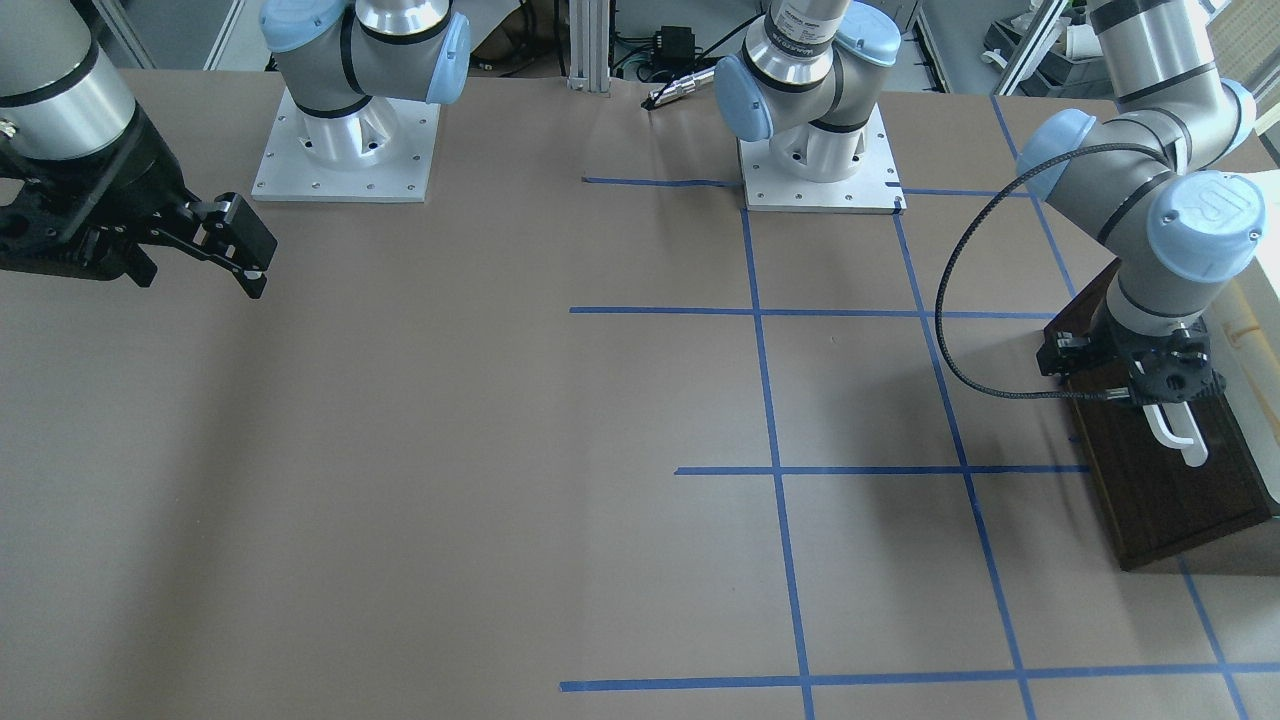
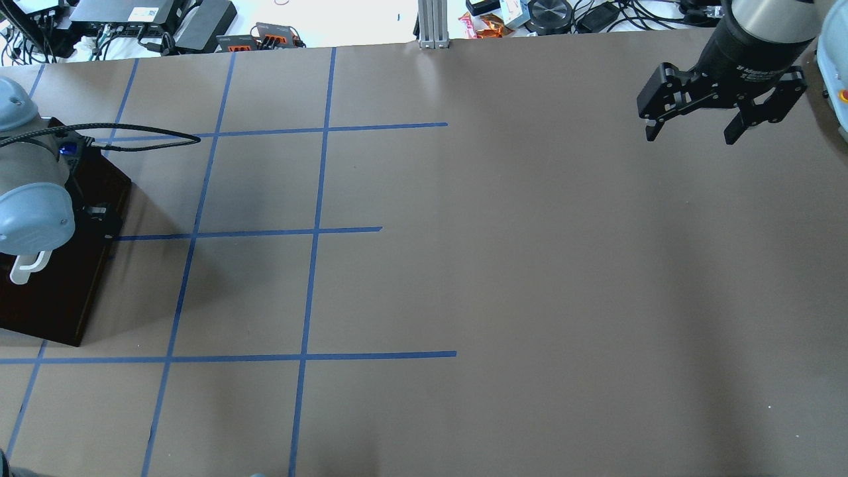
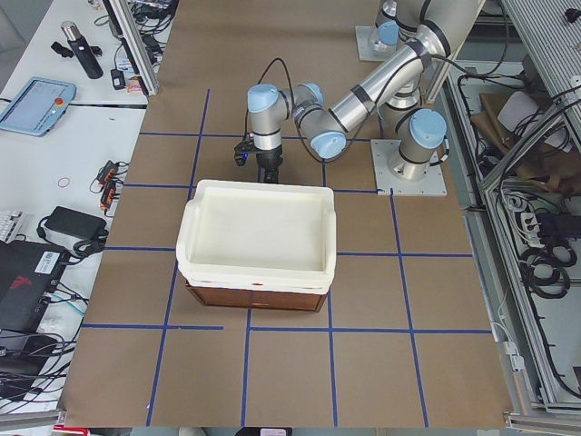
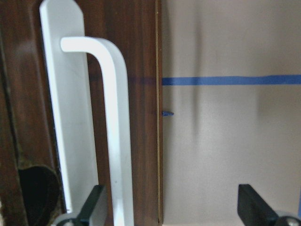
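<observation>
A dark wooden box [image 1: 1128, 504] with a cream lid or liner [image 3: 256, 227] stands at the right in the front view. On its face is a white handle [image 1: 1182, 432], large in the wrist view [image 4: 117, 141] on a white backing strip [image 4: 70, 132]. My gripper is at the handle, its fingertips wide apart, open, one beside the handle and the other over bare table. In the top view the gripper is largely hidden under the arm above the box.
Other arms stand at the back and left of the front view; one black gripper [image 2: 707, 119] hangs at the top view's upper right. The taped table [image 2: 517, 262] is clear in the middle.
</observation>
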